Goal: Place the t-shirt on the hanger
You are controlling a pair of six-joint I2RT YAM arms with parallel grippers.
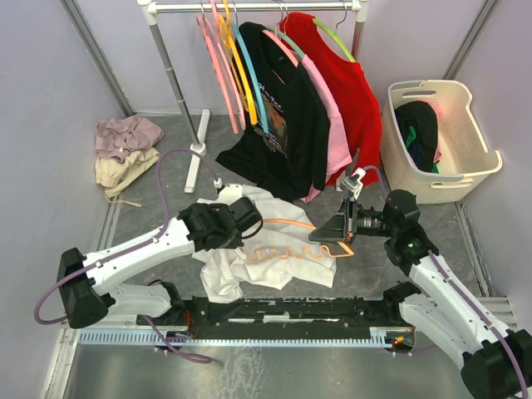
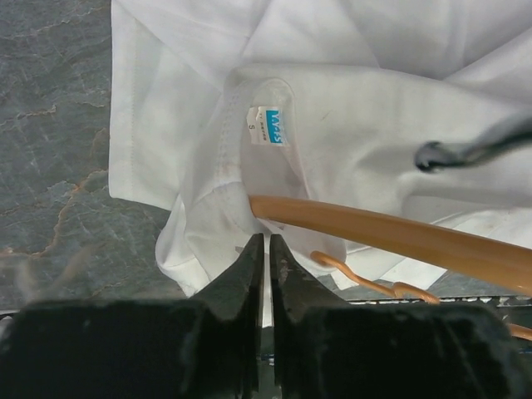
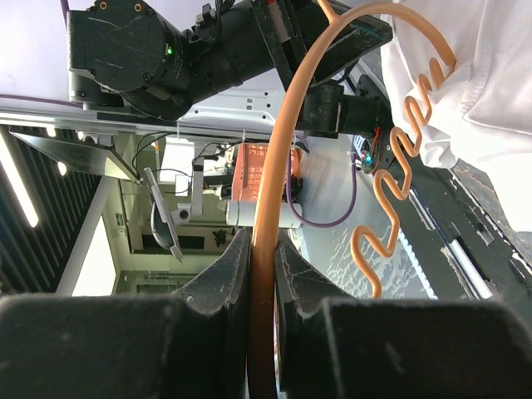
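The white T-shirt (image 1: 220,274) lies crumpled on the floor, its labelled collar (image 2: 266,125) open in the left wrist view. An orange hanger (image 3: 287,125) reaches from my right gripper, shut on it, into the shirt, its left end inside the collar. My left gripper hovers over the shirt just beside the hanger's end; its fingertips look close together, and I cannot tell whether anything is between them.
A rail (image 1: 249,7) with coloured hangers and hung garments stands behind. A white basket (image 1: 449,187) with clothes is at back right, a pile of folded garments (image 1: 125,141) at back left. Bare floor surrounds the shirt.
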